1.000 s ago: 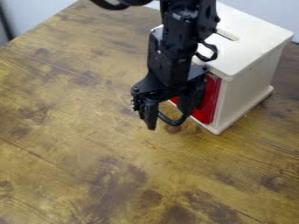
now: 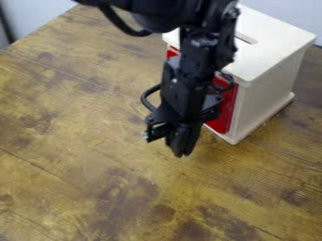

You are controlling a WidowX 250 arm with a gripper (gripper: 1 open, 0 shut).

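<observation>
The black robot gripper [image 2: 179, 143] hangs low over the wooden table, in front of a white box [image 2: 265, 80] with a red front panel [image 2: 224, 108]. Its fingers point down and look shut, with nothing visible between them. The arm hides much of the red panel.
The wooden table [image 2: 75, 160] is bare to the left and in front of the box. A white wall edge runs along the back.
The gripper has closed its fingers and moved slightly right and down, so its fingers now sit lower in the view. The box has not moved.
</observation>
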